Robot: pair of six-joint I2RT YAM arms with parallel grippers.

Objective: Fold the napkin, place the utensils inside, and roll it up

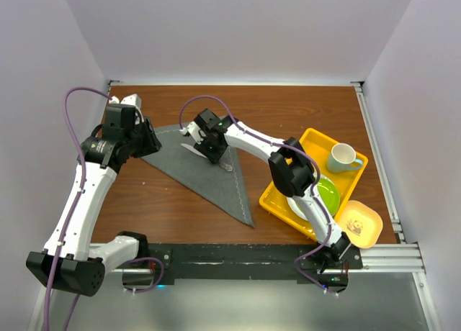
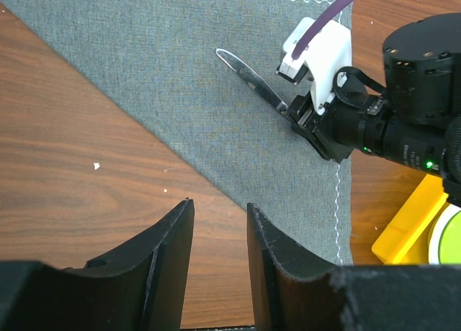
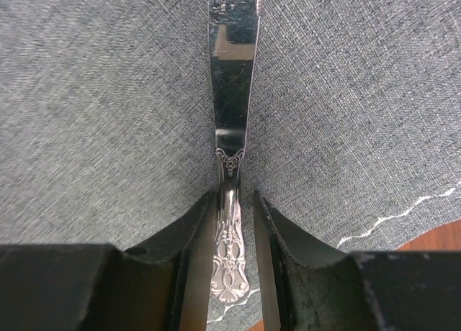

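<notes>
A grey napkin [image 1: 194, 180], folded into a triangle with a stitched edge, lies on the wooden table. A silver knife [image 3: 232, 72] rests diagonally on it, its ornate handle toward the stitched side. My right gripper is down over the napkin with its fingers around the knife's handle, still a little open; in the left wrist view it hides part of the knife. My left gripper hangs over the napkin's left part, its fingers apart with nothing between them.
At the right stands a yellow tray [image 1: 277, 205] holding a green plate [image 1: 328, 193] and a light blue mug [image 1: 341, 157], with a small orange dish [image 1: 360, 223] beside it. Bare table lies left of and behind the napkin.
</notes>
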